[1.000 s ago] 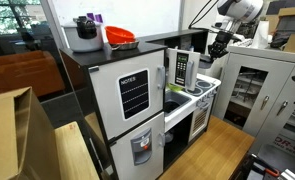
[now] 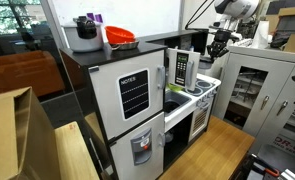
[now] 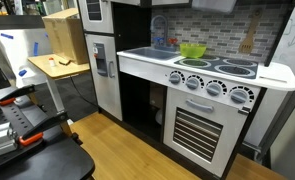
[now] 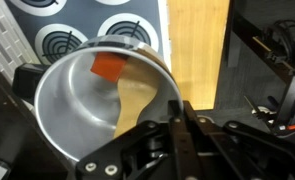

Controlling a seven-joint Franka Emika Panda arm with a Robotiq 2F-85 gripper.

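Note:
A grey metal pot (image 4: 69,108) fills the left half of the wrist view, its open mouth facing the camera. Inside it lie a wooden spatula (image 4: 136,92) and an orange-red piece (image 4: 109,66). At the pot's near right edge, my gripper is shut on the rim; the dark fingers partly hide the contact. In exterior view 1 the gripper (image 2: 219,44) is high at the far right end of the toy kitchen, small and hard to make out.
Stove burners (image 4: 61,43) and a strip of wood floor (image 4: 197,45) lie below the pot. A green bowl (image 3: 192,50) stands by the sink (image 3: 149,54). The open white microwave door (image 2: 192,68) juts out near the arm. A tall fridge (image 2: 132,90) stands nearer.
Only a slight shift of the arm and gripper at the far end shows; the kitchen and its other objects look the same.

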